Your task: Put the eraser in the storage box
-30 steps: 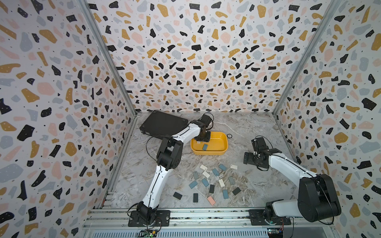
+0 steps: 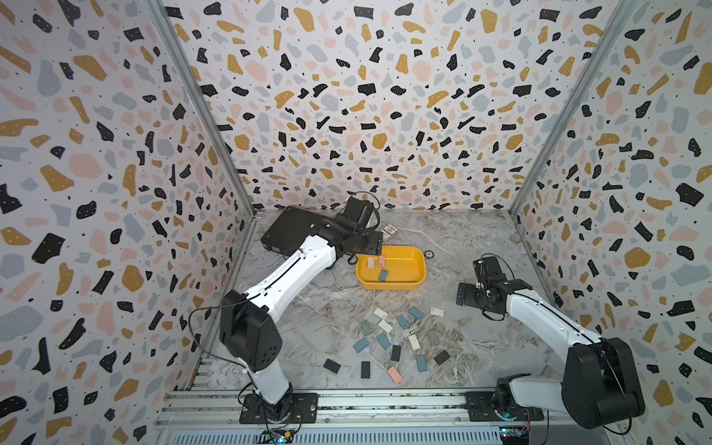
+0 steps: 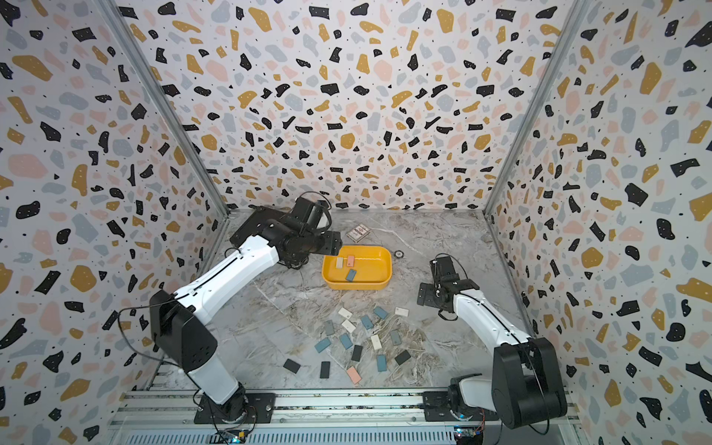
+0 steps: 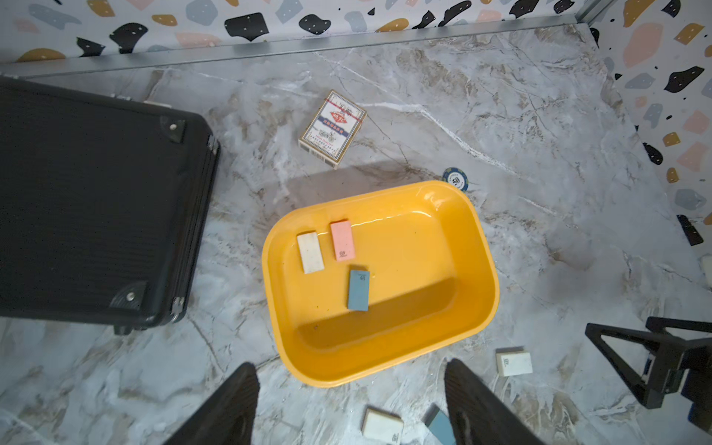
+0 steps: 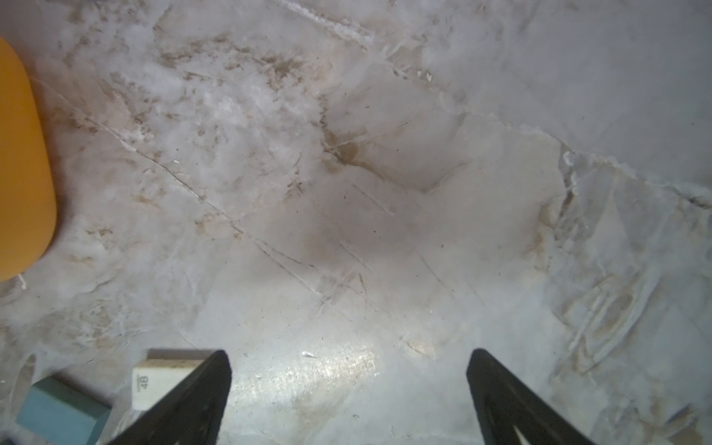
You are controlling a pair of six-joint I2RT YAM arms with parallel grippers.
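The yellow storage box point(image 4: 430, 244) holds a white eraser point(image 4: 310, 252), a pink eraser point(image 4: 342, 240) and a blue eraser point(image 4: 358, 289). My open left gripper is raised above the box's back left, empty, as the left wrist view looks down into it. My open right gripper hovers over bare table to the right of the box, nothing between its fingers. More erasers in white, blue, grey, black and pink lie on the table in front of the box, such as a pink one point(image 2: 394, 374).
A black case point(image 4: 96, 207) lies left of the box. A card box point(image 4: 332, 127) and a round chip point(image 4: 455, 178) are behind it. The table's right side is mostly clear around the right gripper.
My left arm has risen up and back from inside the box's left part, uncovering the erasers there. The right arm has shifted very slightly.
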